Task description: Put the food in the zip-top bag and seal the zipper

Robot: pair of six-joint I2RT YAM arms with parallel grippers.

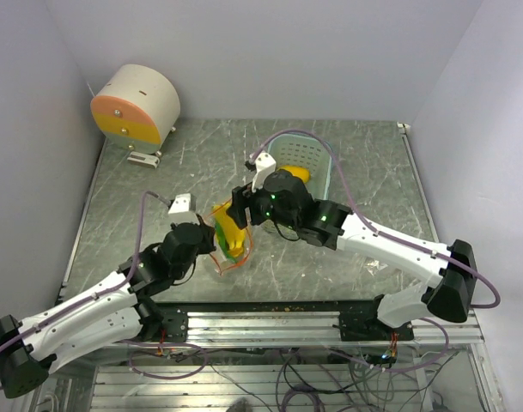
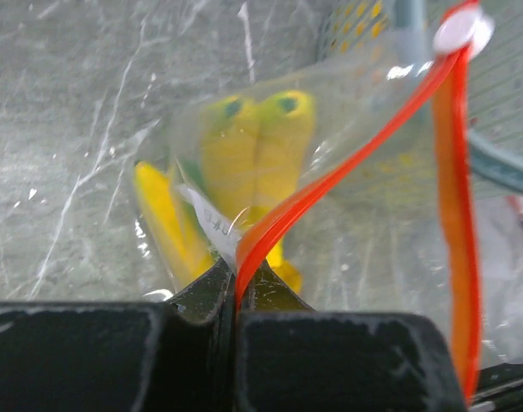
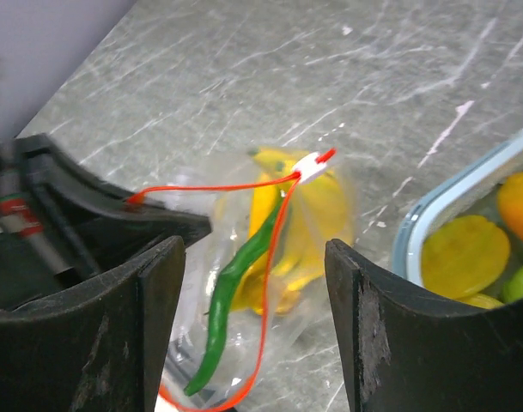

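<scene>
The zip top bag (image 1: 231, 245) lies mid-table with yellow food (image 3: 321, 219) and a long green item (image 3: 235, 283) inside, its red zipper edge parted. My left gripper is shut on the bag's rim beside the zipper. My right gripper stands open above the bag, its fingers on either side of it in the right wrist view, with nothing seen held. In the top view it is at the bag's upper right.
A grey-green basket (image 3: 407, 249) with yellow, orange and green pieces stands right behind the bag, partly under my right arm. A cream and orange cylinder (image 1: 134, 107) sits at the back left. The table's left part is otherwise clear.
</scene>
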